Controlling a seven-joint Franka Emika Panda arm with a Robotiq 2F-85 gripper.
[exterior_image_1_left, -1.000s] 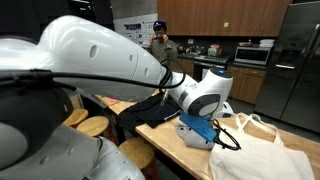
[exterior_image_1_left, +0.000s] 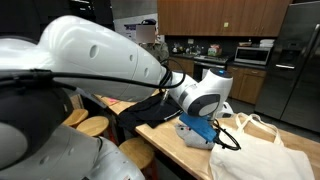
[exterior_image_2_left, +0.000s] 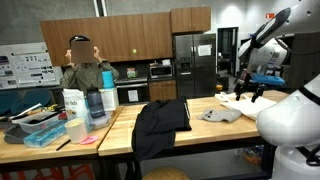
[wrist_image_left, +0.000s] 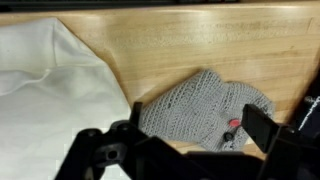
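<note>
My gripper is open, its two fingers wide apart in the wrist view with nothing held between them. Beneath it lies a grey knitted cloth (wrist_image_left: 196, 108), bunched on the wooden table, with a small red spot and dark marks near one end. A white cloth (wrist_image_left: 45, 115) spreads to the left in that view. From exterior view 1, the gripper (exterior_image_1_left: 231, 136) hangs above the table between the grey cloth (exterior_image_1_left: 190, 138) and the white cloth (exterior_image_1_left: 265, 158). The gap between gripper and cloth is hard to judge.
A dark garment (exterior_image_2_left: 162, 126) drapes over the table's front edge. Further left in exterior view 2 are a blue-lidded container (exterior_image_2_left: 96, 103), a white cup (exterior_image_2_left: 76, 129) and plastic tubs (exterior_image_2_left: 38, 120). A person (exterior_image_2_left: 84, 75) stands behind them. Bare wood (wrist_image_left: 190, 35) shows beside the grey cloth.
</note>
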